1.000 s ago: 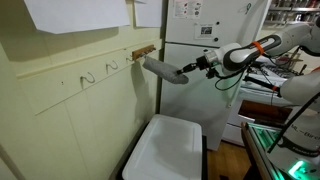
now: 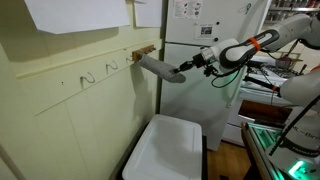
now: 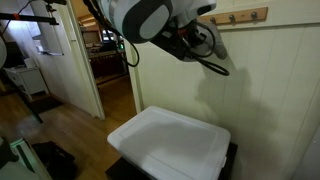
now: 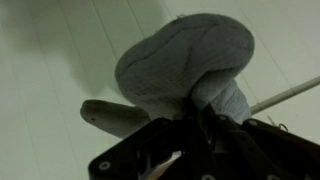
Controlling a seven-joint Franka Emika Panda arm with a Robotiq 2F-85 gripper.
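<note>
A grey oven mitt (image 2: 160,68) slants from near the wooden hook rail (image 2: 143,52) on the wall toward my gripper (image 2: 186,68). The gripper is shut on the mitt. Up close in the wrist view, the grey cloth of the mitt (image 4: 185,55) bunches where the fingers meet it, and a thumb-like flap sticks out to the left. Part of the mitt (image 3: 204,42) shows beside my gripper (image 3: 186,42) in exterior view 2. Whether its far end touches a hook cannot be made out.
Below lies a large white lid or board (image 2: 168,150) with a clear top. Bare metal hooks (image 2: 88,77) line the cream wall to the left. A white fridge (image 2: 187,92) stands behind the arm, and white paper (image 2: 62,14) hangs high on the wall.
</note>
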